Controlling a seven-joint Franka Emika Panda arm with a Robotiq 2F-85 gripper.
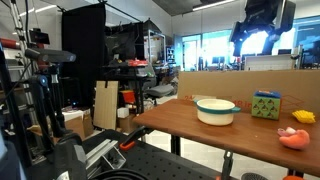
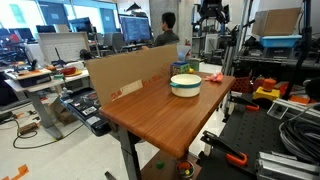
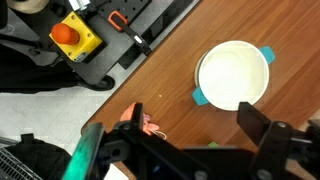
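My gripper (image 1: 253, 46) hangs high above the table's far right part, its fingers apart and empty. In the wrist view its two dark fingers stand wide apart, one (image 3: 128, 142) at lower left and the other at lower right. A white round pot (image 3: 234, 74) with teal handles rests on the wooden table, ahead of the fingers and well below them; its inside looks empty. Beside the left finger in that view lies a pink toy (image 3: 133, 114), partly covered by it. A green and blue block (image 1: 265, 105) stands behind the pink toy (image 1: 293, 138) in exterior view 1.
A yellow item (image 1: 302, 117) lies at the table's far right. A cardboard panel (image 2: 130, 73) runs along one long side. Bare table (image 2: 160, 118) spreads out on the near side of the pot in exterior view 2.
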